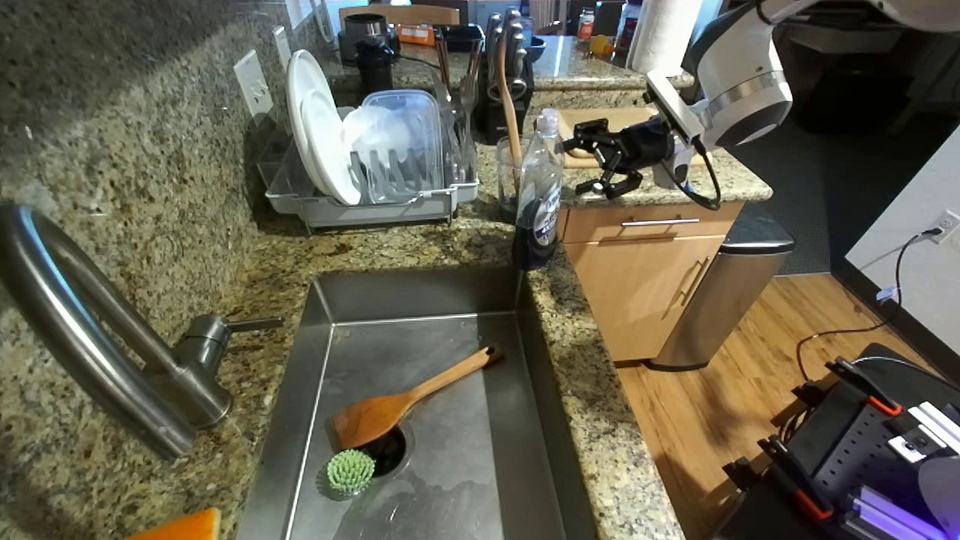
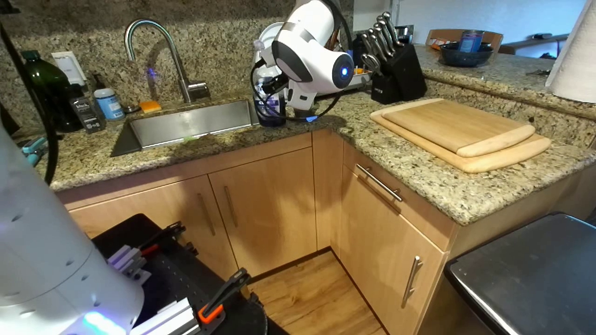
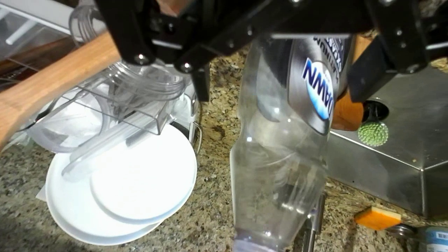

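Note:
A clear Dawn soap bottle [image 1: 541, 193] with dark liquid at its bottom stands upright at the sink's far right corner. My gripper [image 1: 578, 167] is open just to the right of the bottle, in front of its upper half. In the wrist view the bottle [image 3: 279, 168] shows between the spread fingers, and I see neither finger closed on it. In exterior view 2 the arm partly covers the bottle [image 2: 270, 106].
Left of the bottle, a glass holds a wooden utensil [image 1: 509, 112], close by the dish rack [image 1: 378, 211]. A wooden spatula [image 1: 382, 415] and green brush [image 1: 350, 472] lie in the sink [image 1: 441, 387]. Cutting boards [image 2: 458, 131] rest on the counter beyond the corner.

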